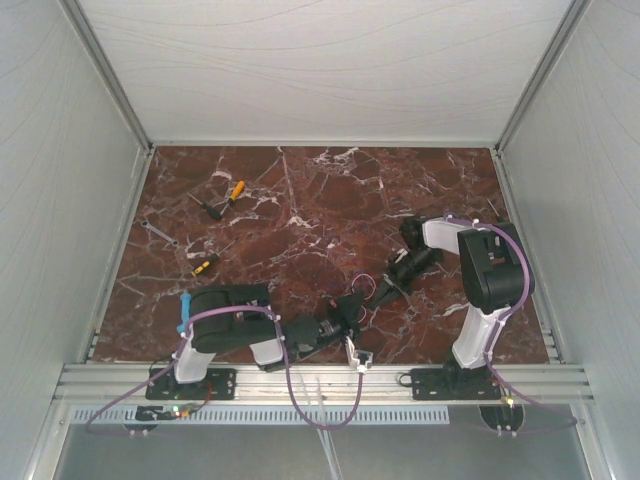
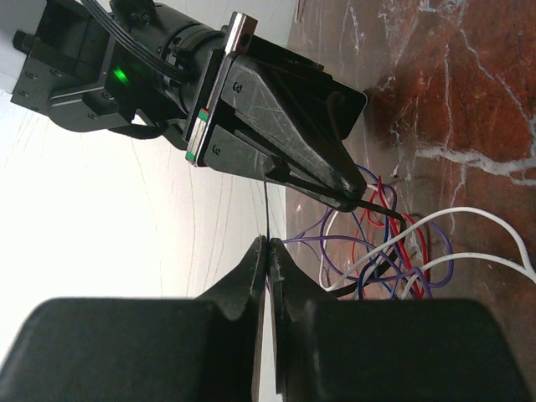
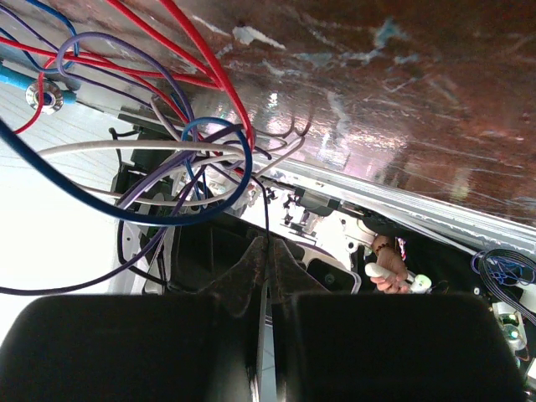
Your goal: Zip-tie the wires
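Observation:
A loose bundle of red, white, blue and purple wires [image 2: 423, 243] lies on the marble table, looped round by a black zip tie [image 2: 389, 212]. My left gripper is shut; a thin black strip of the tie rises from its fingertips. Close by in the left wrist view, my right gripper [image 1: 379, 303] has its tip at the tie beside the bundle. The right wrist view shows this gripper shut too, with a thin black strip running from its tips to the wires [image 3: 209, 155]. How tight the loop is, I cannot tell.
A wrench [image 1: 159, 232], an orange-handled screwdriver [image 1: 236, 190] and a yellow-handled one [image 1: 205, 265] lie on the left of the table. Its middle and back are clear. A metal rail [image 1: 320, 372] borders the front edge.

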